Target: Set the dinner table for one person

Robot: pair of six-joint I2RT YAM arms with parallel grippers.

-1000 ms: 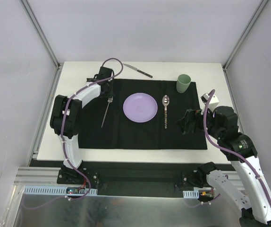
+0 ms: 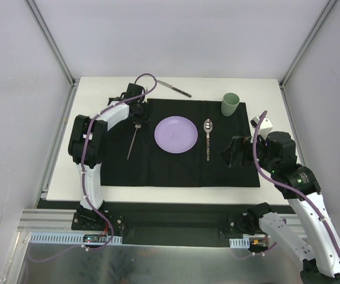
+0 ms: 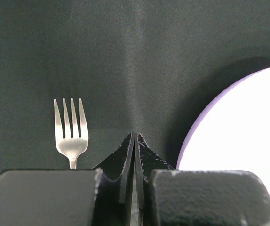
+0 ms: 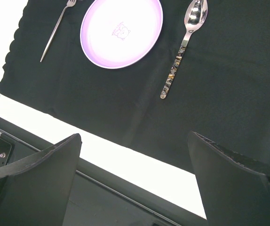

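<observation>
In the top view a purple plate [image 2: 176, 135] rests on the black mat [image 2: 176, 171], with a fork [image 2: 134, 142] to its left and a spoon [image 2: 208, 139] to its right. A knife [image 2: 174, 88] lies on the white table behind the mat, its dark handle to the right. The green cup [image 2: 230, 104] stands at the mat's back right. My left gripper is shut, nothing visible between its fingers, over the mat between fork tines and plate rim. Open and empty, my right gripper hangs over the mat's right side, to the right of the spoon.
The white table [image 2: 158, 194] shows as a strip around the mat, bare except for the knife. Grey walls close in the left, back and right. Mat space in front of the plate is clear. A purple cable [image 2: 82, 160] loops along my left arm.
The tableware has not moved, and my right arm is nearly still.
</observation>
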